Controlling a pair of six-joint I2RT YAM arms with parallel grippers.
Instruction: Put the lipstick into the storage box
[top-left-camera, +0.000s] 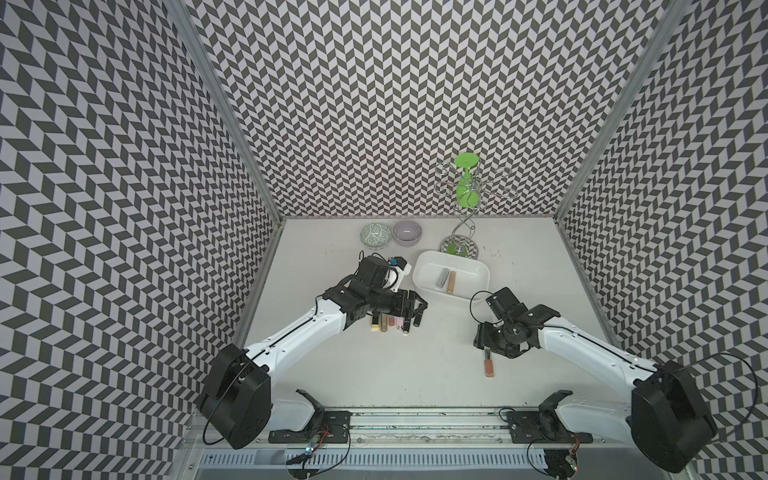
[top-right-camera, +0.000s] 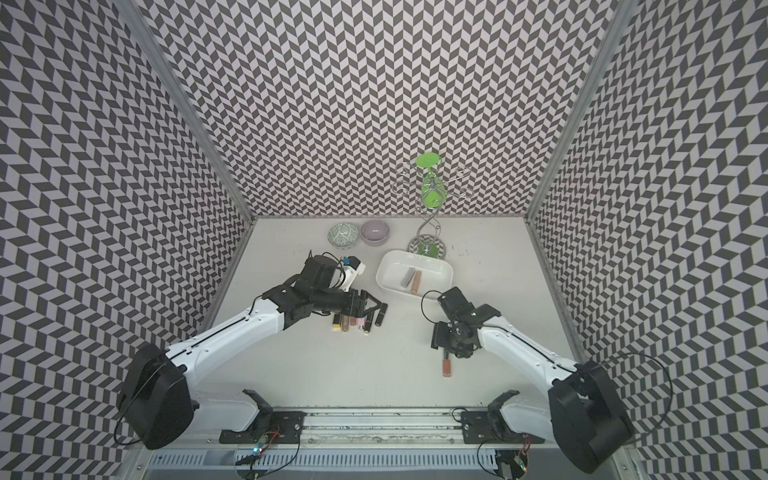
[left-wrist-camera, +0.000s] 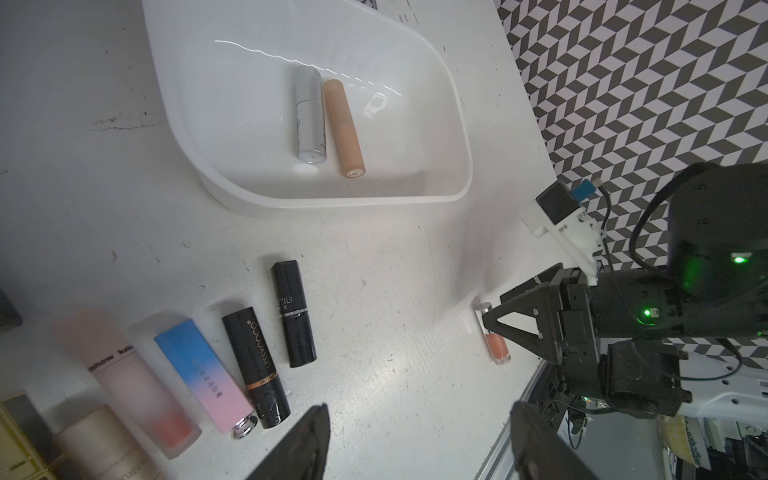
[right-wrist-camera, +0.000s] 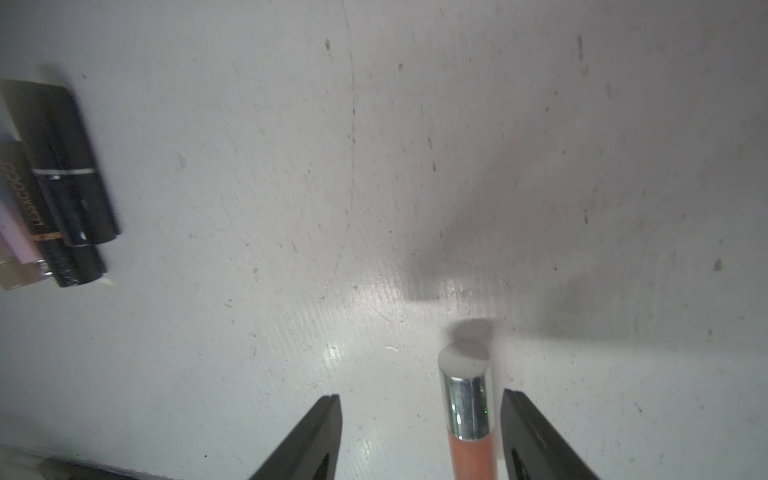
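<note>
A lipstick with a silver band and coral body (right-wrist-camera: 472, 408) lies on the table at the right. My right gripper is open above it, the tube showing between the fingers, closer to the right one. In the left wrist view the white storage box (left-wrist-camera: 320, 201) holds a silver tube (left-wrist-camera: 309, 116) and a tan tube (left-wrist-camera: 345, 128) side by side. My left gripper hangs open with nothing between its fingers, near a row of lipsticks: a black one (left-wrist-camera: 293, 313), a gold-ringed black one (left-wrist-camera: 256, 366), a blue-pink one (left-wrist-camera: 205, 376) and a clear pink one (left-wrist-camera: 128, 384).
Behind the box stands a metal rack with green parts (top-left-camera: 467, 192). A purple bowl (top-left-camera: 407, 233) and a patterned bowl (top-left-camera: 375, 235) sit at the back. Between the row of lipsticks and the coral lipstick, the table (top-left-camera: 444, 352) is bare.
</note>
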